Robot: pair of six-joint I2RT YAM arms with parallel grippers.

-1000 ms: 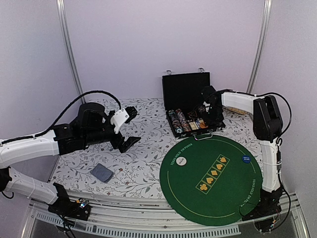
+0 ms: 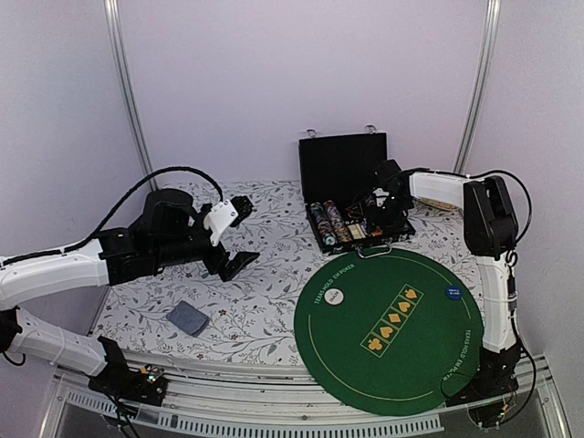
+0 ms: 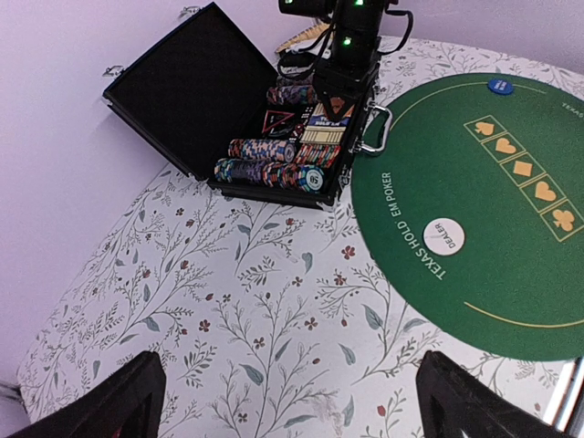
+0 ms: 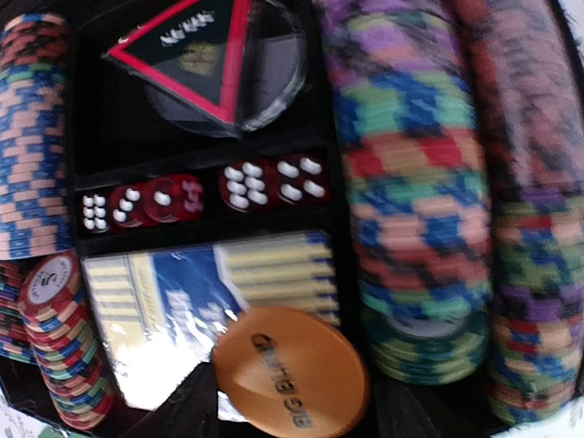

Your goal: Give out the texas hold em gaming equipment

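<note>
The open poker case (image 2: 319, 239) stands at the back of the table, my right gripper (image 2: 381, 228) reaching down into it. In the right wrist view an orange BIG BLIND disc (image 4: 290, 370) lies over the card decks (image 4: 151, 310). The right gripper's fingers (image 4: 187, 409) flank the disc close to its edges; whether they pinch it, I cannot tell. A white DEALER disc (image 2: 333, 297) and a blue disc (image 2: 453, 293) lie on the round green mat (image 2: 356, 356). My left gripper (image 2: 241, 265) is open and empty above the bare tablecloth, left of the mat.
Inside the case are chip stacks (image 4: 415, 182), red dice (image 4: 164, 199) and a triangular marker (image 4: 196, 55). The raised lid (image 2: 342, 164) stands behind. A grey cloth (image 2: 188, 318) lies at the left front. The tablecloth between it and the mat is clear.
My right arm has shifted slightly over the case, its gripper staying there. The left arm and the discs on the mat have not moved.
</note>
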